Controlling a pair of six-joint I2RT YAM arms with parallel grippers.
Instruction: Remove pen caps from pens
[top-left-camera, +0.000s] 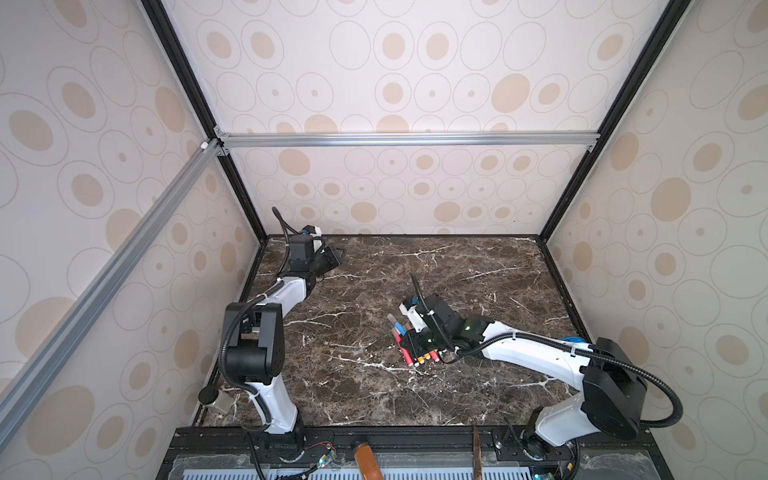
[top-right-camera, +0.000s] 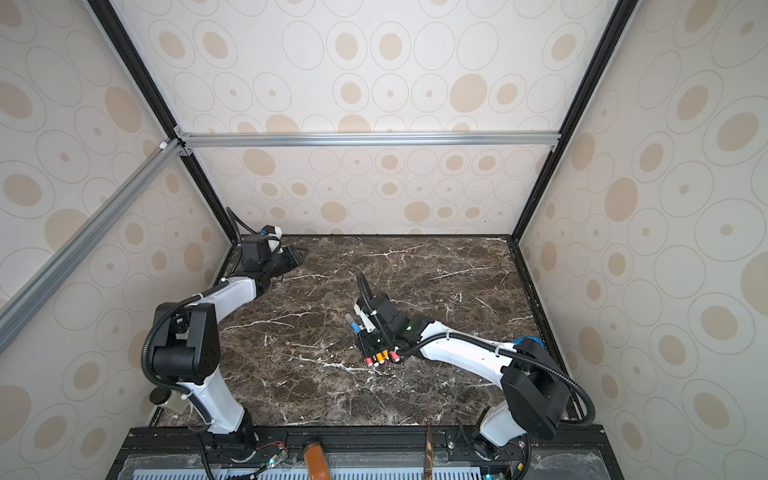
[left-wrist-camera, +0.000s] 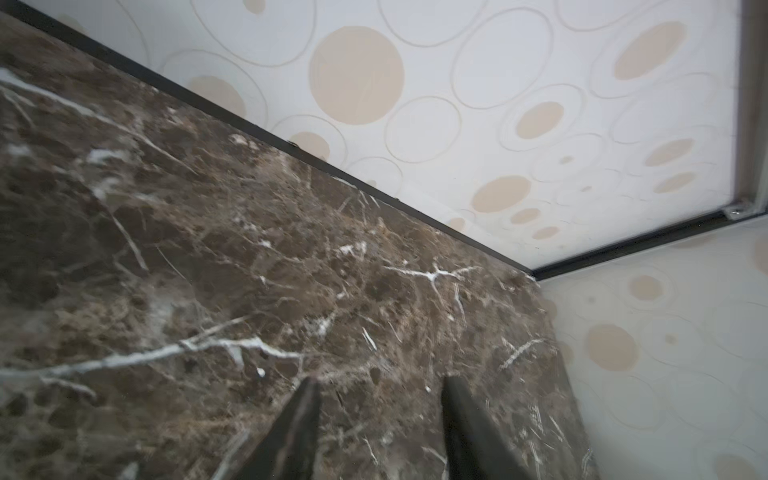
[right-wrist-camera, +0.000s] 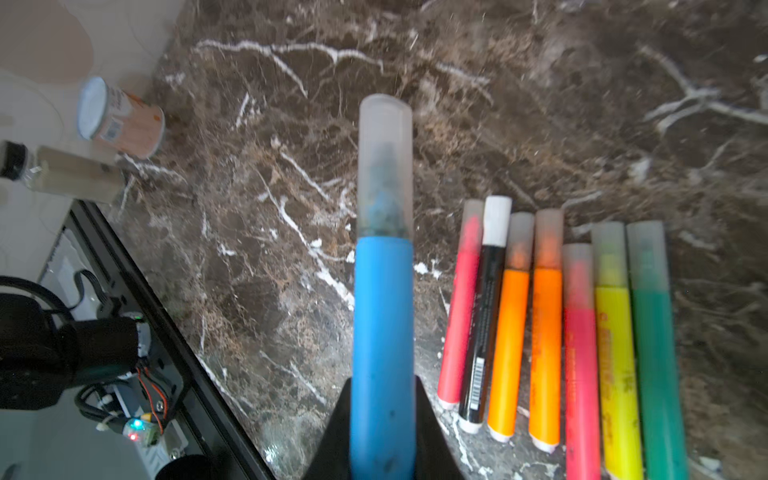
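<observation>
A blue pen (right-wrist-camera: 382, 336), its translucent cap (right-wrist-camera: 385, 160) on, stands out in the right wrist view, with my right gripper (top-left-camera: 406, 336) shut on it. Below it a row of capped pens lies on the table: red (right-wrist-camera: 460, 320), black (right-wrist-camera: 484, 336), two orange (right-wrist-camera: 545, 336), pink (right-wrist-camera: 581, 360), yellow (right-wrist-camera: 616, 352) and teal (right-wrist-camera: 656, 344). My left gripper (top-left-camera: 332, 257) is at the back left, its blurred fingers apart in the left wrist view, nothing between them.
A can (right-wrist-camera: 120, 120) and a bottle (right-wrist-camera: 72, 172) stand by the left edge near the front. The back half of the marble table (top-right-camera: 416, 272) is clear.
</observation>
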